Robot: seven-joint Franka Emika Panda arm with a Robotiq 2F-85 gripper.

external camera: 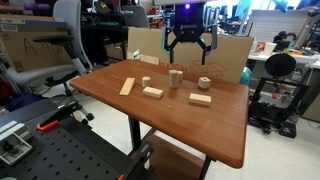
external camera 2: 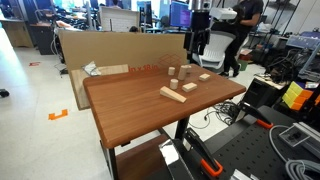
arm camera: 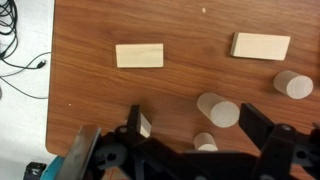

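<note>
My gripper [external camera: 188, 49] hangs above the wooden table, its fingers spread wide with nothing between them. Below it stands a tall wooden cylinder [external camera: 175, 79]; in the wrist view this cylinder [arm camera: 217, 109] shows between the fingers, nearer the right one. A shorter round piece [arm camera: 205, 141] is close beside it. Another cylinder [arm camera: 293, 84] stands further right. Two pale rectangular blocks, one at left [arm camera: 139, 55] and one at right [arm camera: 260, 46], lie flat. By the left finger [arm camera: 134, 120], a pale piece [arm camera: 145, 124] is partly hidden.
A flat wooden piece [external camera 2: 173, 95] lies apart from the others on the tabletop [external camera 2: 125, 110]. Cardboard panels [external camera: 225, 55] stand behind the table. Its near right part is bare. Chairs and a dark bench surround it.
</note>
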